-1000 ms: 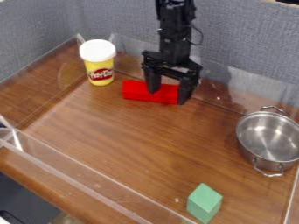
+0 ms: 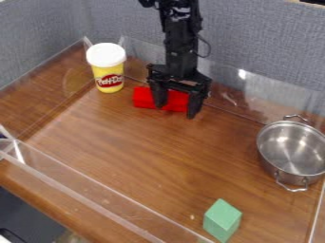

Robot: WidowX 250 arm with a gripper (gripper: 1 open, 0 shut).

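Observation:
My black gripper (image 2: 177, 101) hangs low at the back middle, open, its fingers down over a red block (image 2: 143, 98) lying on the wooden table (image 2: 146, 171). The fingers hide part of the block; I cannot tell whether they touch it.
A yellow Play-Doh tub (image 2: 109, 76) with a white lid stands left of the block. A steel pot (image 2: 290, 145) with handles sits at the right, a green block (image 2: 222, 220) near the front. The middle of the table is clear. Walls close off the back.
The gripper has shifted slightly left and down over the red block. The other things have stayed put.

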